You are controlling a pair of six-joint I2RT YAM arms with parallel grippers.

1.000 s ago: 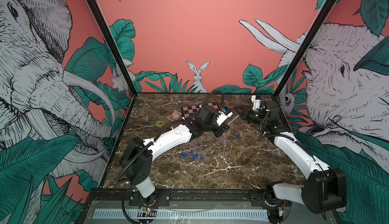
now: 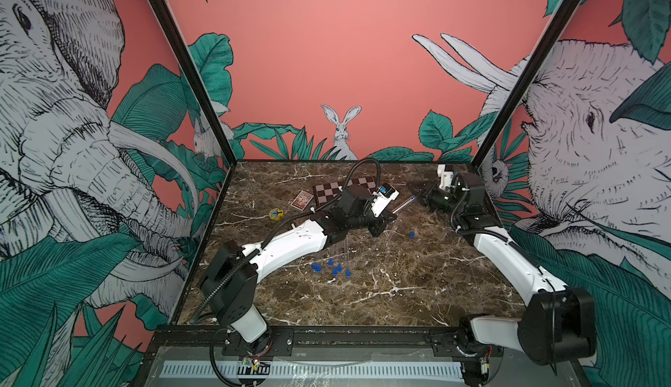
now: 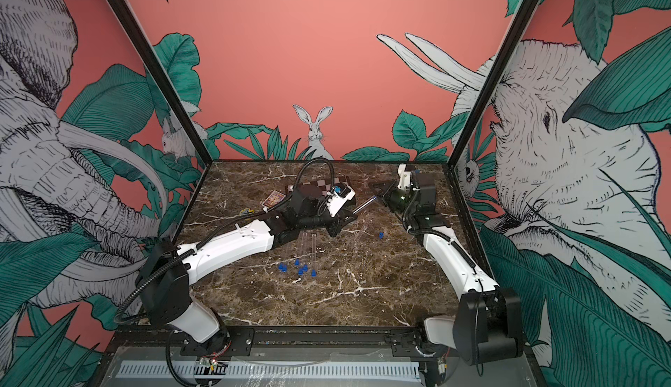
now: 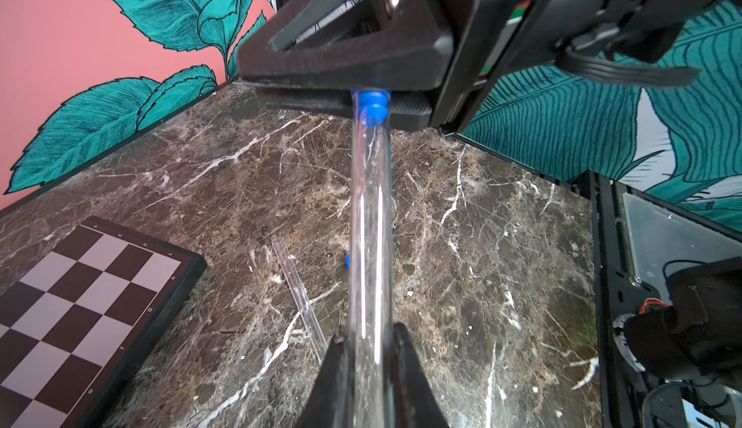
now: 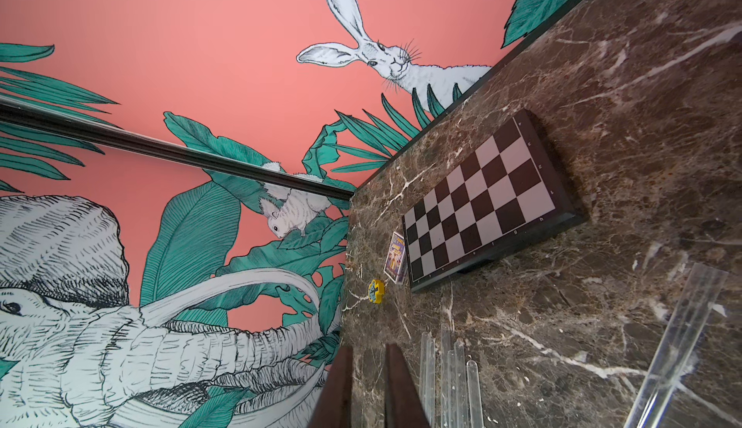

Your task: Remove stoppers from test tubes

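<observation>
My left gripper is shut on a clear test tube [image 4: 369, 242], held slanting up with a blue stopper [image 4: 373, 107] in its top end. Just at that end, my right gripper's fingers [image 4: 340, 57] overlap the stopper in the left wrist view; whether they touch it I cannot tell. In the right wrist view my right gripper has a gap between its fingertips. Several loose blue stoppers [image 2: 316, 267] lie on the marble table, another [image 3: 381, 235] to their right. Several clear tubes [image 5: 471, 393] lie on the table.
A checkered board [image 5: 479, 196] lies at the back middle, with a card [image 5: 394, 258] and a small yellow object [image 5: 375, 290] to its left. The front and right of the table [image 2: 419, 289] are mostly clear.
My right gripper has shifted slightly to the right, and the left arm slightly to the left. The held tube stays in my left gripper.
</observation>
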